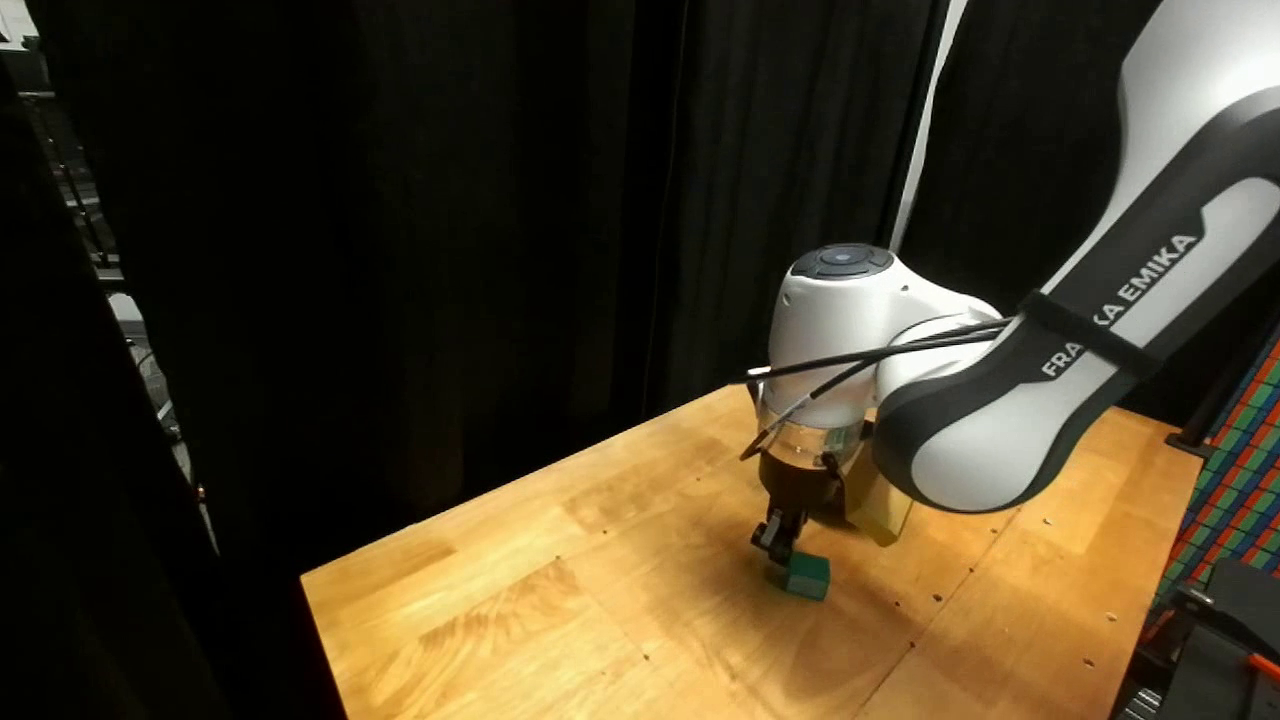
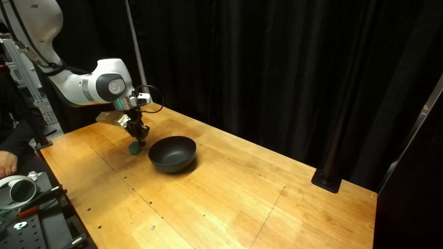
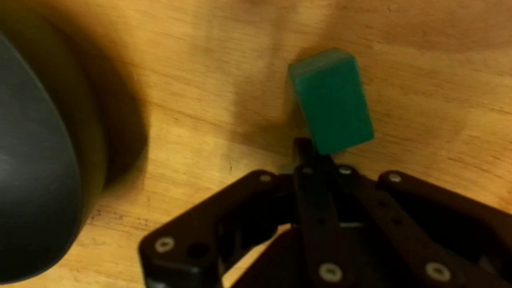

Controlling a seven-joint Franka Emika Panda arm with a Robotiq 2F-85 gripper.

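Observation:
A green block [image 3: 334, 103] rests on the wooden table just past the fingertips of my gripper in the wrist view. The fingers are drawn together and the block lies outside them; its near corner overlaps the tips in this view, so I cannot tell whether they touch. Exterior view 1 has the block [image 1: 807, 577] low beside the gripper [image 1: 780, 553]. In exterior view 2 the block [image 2: 134, 148] is to the left of the gripper [image 2: 142, 143].
A black bowl [image 2: 169, 167] stands close by the gripper; its side [image 3: 93, 144] fills the wrist view's left edge. Bare wooden tabletop [image 2: 232, 182] spreads to the right in exterior view 2. A black post base [image 2: 326, 181] stands at the table's back edge.

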